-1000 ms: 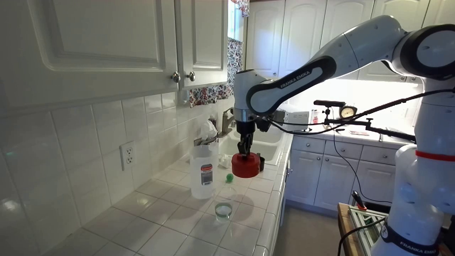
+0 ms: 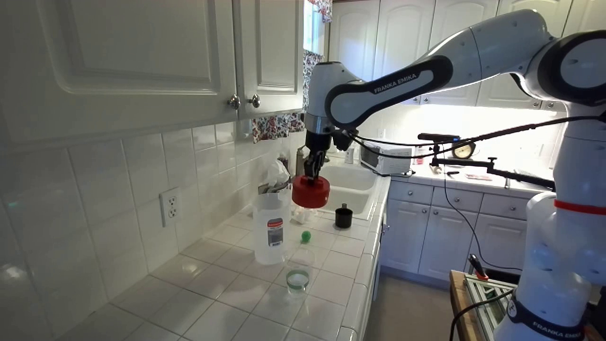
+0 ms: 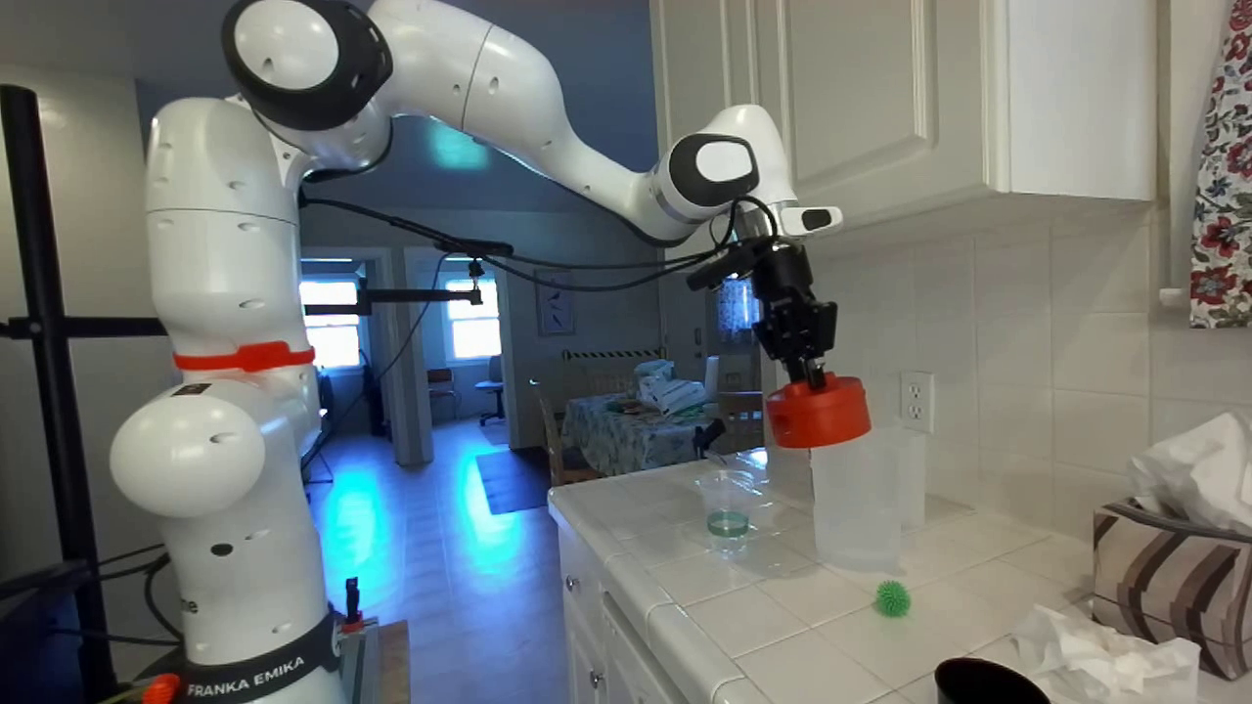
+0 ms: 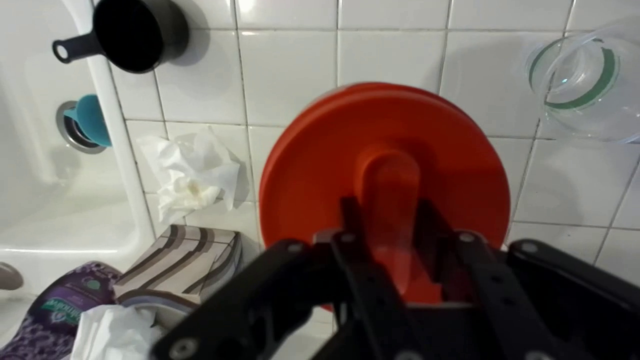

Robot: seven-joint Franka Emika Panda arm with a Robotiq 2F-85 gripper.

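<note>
My gripper is shut on the raised ridge across the top of a red round lid (image 4: 324, 174). In exterior view 1 the lid (image 2: 310, 192) hangs in the air, above and to the right of a translucent pitcher (image 2: 267, 227) with a label. The pitcher (image 3: 860, 505) stands upright on the tiled counter with its top uncovered. From exterior view 2, the red lid (image 3: 818, 412) overlaps the pitcher's top, slightly tilted. Whether the two touch cannot be told from that side, but exterior view 1 shows them apart.
A clear cup with a green band (image 2: 297, 279) stands in front of the pitcher. A green spiky ball (image 3: 893, 598), a black measuring cup (image 2: 343, 216), crumpled tissue (image 4: 190, 174) and a striped tissue box (image 3: 1174, 587) share the counter. The sink (image 4: 36, 180) lies beyond.
My gripper has risen with the red lid and shifted left in exterior view 1, closer to the pitcher's top. The pitcher, cup and ball have stayed put.
</note>
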